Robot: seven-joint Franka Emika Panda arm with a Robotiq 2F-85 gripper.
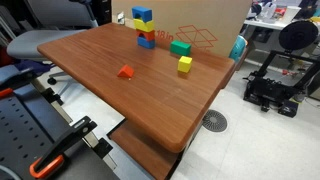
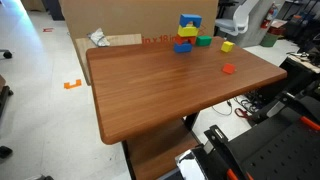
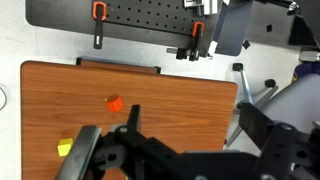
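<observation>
A small block stack stands toward the cardboard side of the brown table, with a blue block (image 1: 142, 14) on top, a yellow block (image 1: 145, 26) under it, some red below that and a blue block (image 1: 146, 43) at the base. In exterior view 2 the lower blue block (image 2: 182, 47) juts out to one side. Apart from the stack lie a green block (image 1: 180, 47), a yellow block (image 1: 185, 64) and a red block (image 1: 126, 72). My gripper is open above the table in the wrist view, clear of the red block (image 3: 115, 103); its dark body hides the stack there.
The wooden table (image 2: 130, 95) has a wide bare area on the side away from the loose blocks. Cardboard (image 1: 205, 20) stands along its far edge. A black perforated plate with orange-handled clamps (image 3: 99, 12) borders the other side.
</observation>
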